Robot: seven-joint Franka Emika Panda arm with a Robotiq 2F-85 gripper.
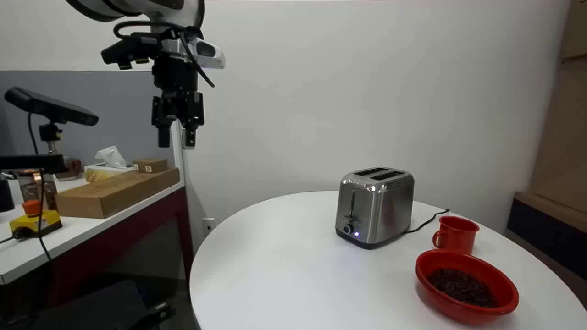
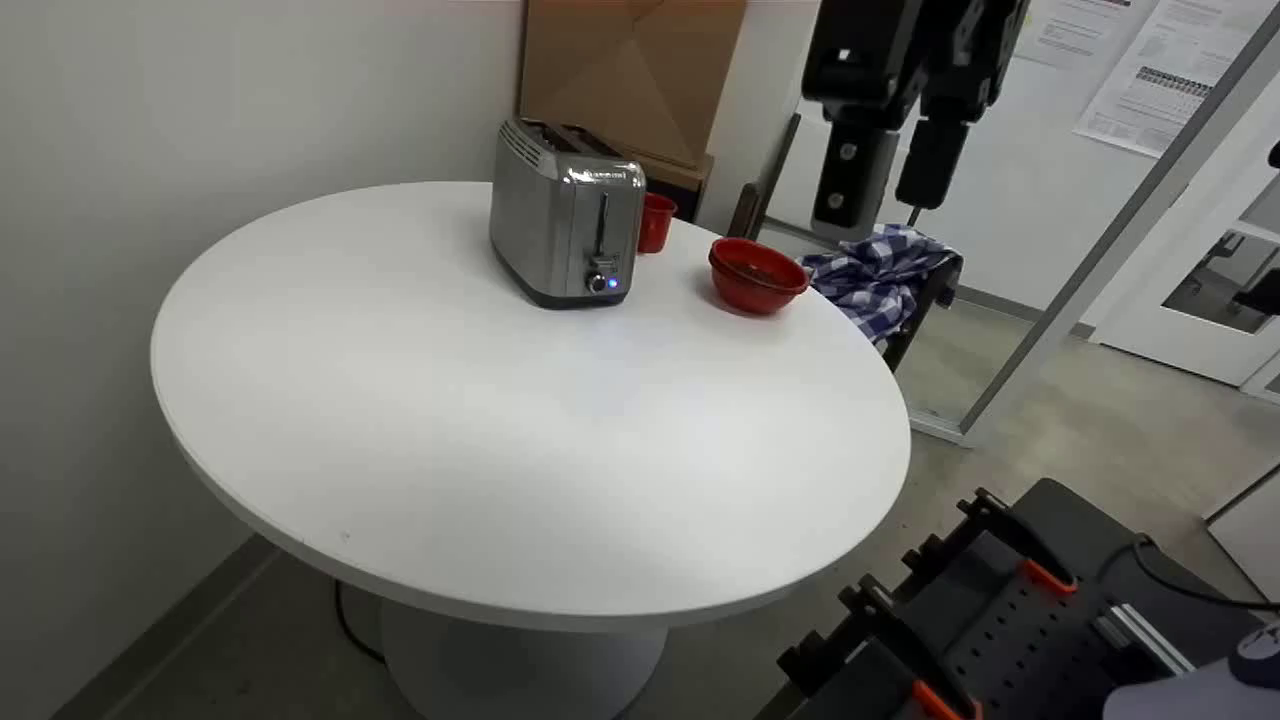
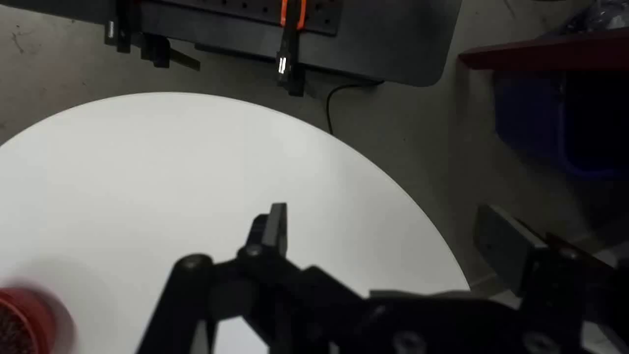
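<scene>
My gripper (image 1: 174,138) hangs high above the table's left side in exterior view 1. Its two fingers stand wide apart, and the gap between them in the wrist view is empty. A silver two-slot toaster (image 1: 375,208) stands upright on the round white table (image 1: 264,258), its small light lit and both slots looking empty from here. To its right is a red mug (image 1: 456,234). In front of the mug sits a red bowl (image 1: 429,277) with dark brown pieces inside. The gripper is well clear of all three.
A toaster cord (image 1: 423,224) runs behind toward the mug. A side desk at left holds a cardboard box (image 1: 118,192), a yellow emergency-stop box (image 1: 35,222) and a camera (image 1: 52,105). The table's left and front are bare. A checkered cloth (image 2: 876,276) lies beyond the table.
</scene>
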